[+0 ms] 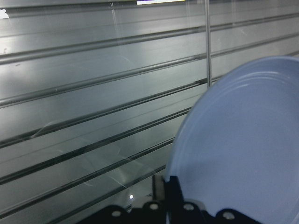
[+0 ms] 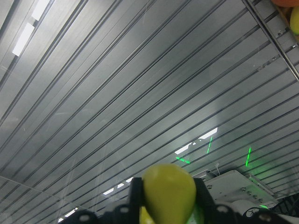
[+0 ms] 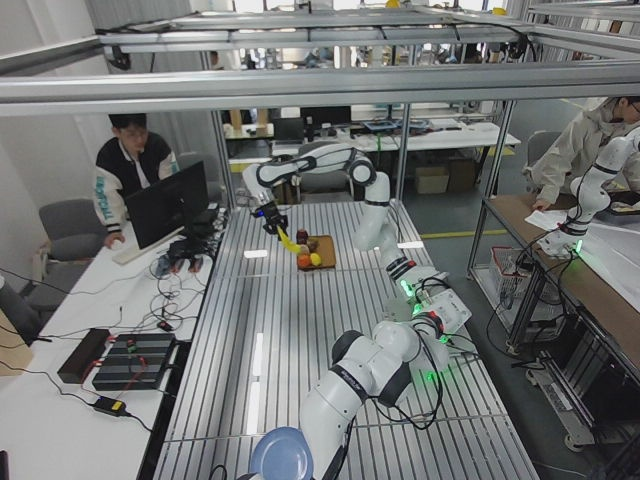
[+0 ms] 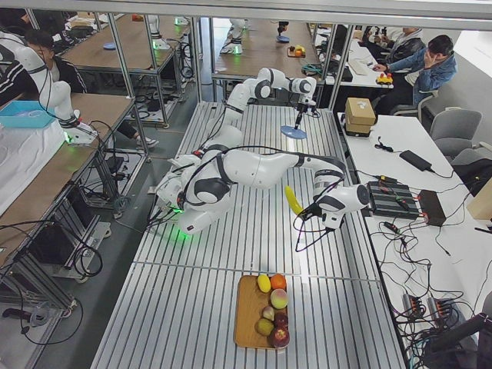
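A light blue plate point(image 1: 233, 140) fills the right of the left wrist view, my left gripper at its rim, apparently shut on it; the plate also shows at the bottom of the camera left view point(image 3: 280, 455) and far back in the camera right view point(image 4: 293, 132). A yellow banana point(image 4: 293, 198) hangs in my right gripper, shut on it. A wooden tray point(image 4: 248, 323) holds several fruits, among them an orange point(image 4: 278, 281) and a lemon point(image 4: 264, 283).
The slatted metal table point(image 4: 192, 307) is mostly bare around the tray. Side tables with monitors, cables and boxes point(image 4: 360, 115) line it. People sit or stand outside the frame rails.
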